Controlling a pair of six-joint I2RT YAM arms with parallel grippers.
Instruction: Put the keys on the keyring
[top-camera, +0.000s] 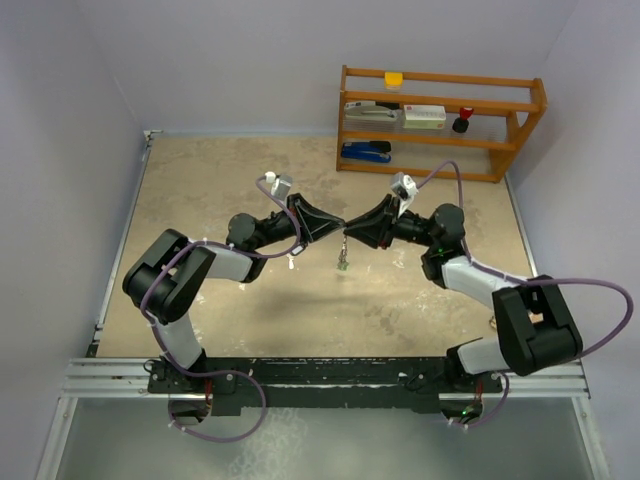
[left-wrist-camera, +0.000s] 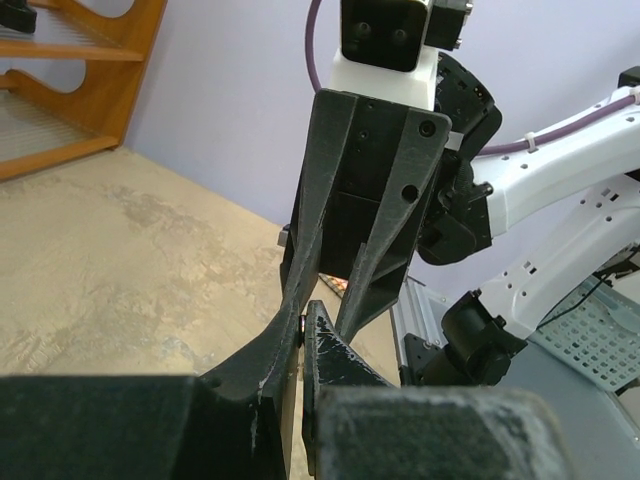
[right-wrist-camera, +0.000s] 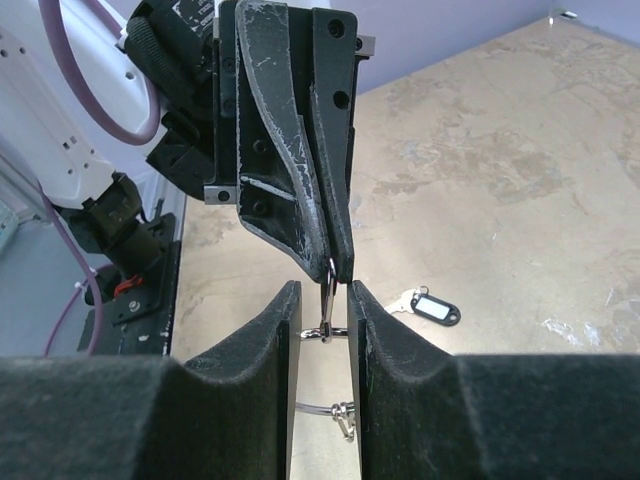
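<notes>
My two grippers meet tip to tip above the middle of the table. In the right wrist view my left gripper comes down from above, shut on a thin metal piece of the keyring (right-wrist-camera: 327, 298). Small metal clasps (right-wrist-camera: 343, 410) hang below it. My right gripper stands part open, one finger on each side of the ring piece, with gaps showing. From the top view, the keyring's hanging chain (top-camera: 344, 250) ends in a greenish tag (top-camera: 342, 266). On the table behind lies a key with a black fob (right-wrist-camera: 437, 309).
A wooden shelf (top-camera: 440, 135) stands at the back right, holding a white box (top-camera: 424, 117) and blue stapler (top-camera: 366, 151). Around the grippers the tabletop (top-camera: 250, 325) is mostly clear.
</notes>
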